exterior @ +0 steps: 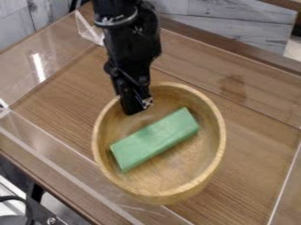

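A round tan bowl (194,176) sits on the wooden surface, holding a green rectangular block (156,139) lying diagonally. My black gripper (132,98) comes down from the top and is at the bowl's upper left rim, shut on that rim as far as shows; its fingertips are partly hard to make out against the shadow.
The wooden tray (53,114) has free room to the left and right of the bowl. Its raised back edge (235,54) runs along the top right, with marbled surface beyond. Cables lie at the lower left, outside.
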